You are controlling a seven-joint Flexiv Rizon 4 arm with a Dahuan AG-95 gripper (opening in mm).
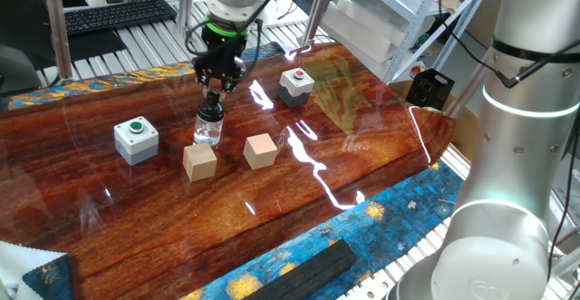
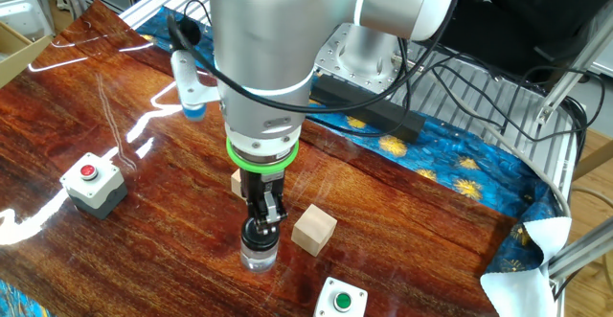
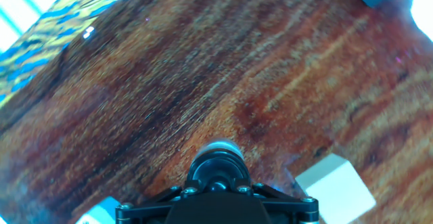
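Note:
A small clear bottle with a black cap (image 1: 209, 110) stands upright on the wood-patterned table. My gripper (image 1: 214, 93) points straight down above it, its narrow fingers closed at the top of the cap. In exterior view 2 the gripper (image 2: 268, 212) meets the black cap (image 2: 260, 234), and the clear bottle body (image 2: 259, 259) appears to rest on the table. From the wrist, the round black cap (image 3: 218, 162) shows directly ahead of the gripper; the fingertips themselves are hidden by the gripper's body.
Two wooden cubes, one (image 1: 199, 162) close in front of the bottle and another (image 1: 260, 151) to its right, lie nearby. A green-button box (image 1: 137, 140) stands left, a red-button box (image 1: 295, 87) behind on the right. Clear table lies at the front left.

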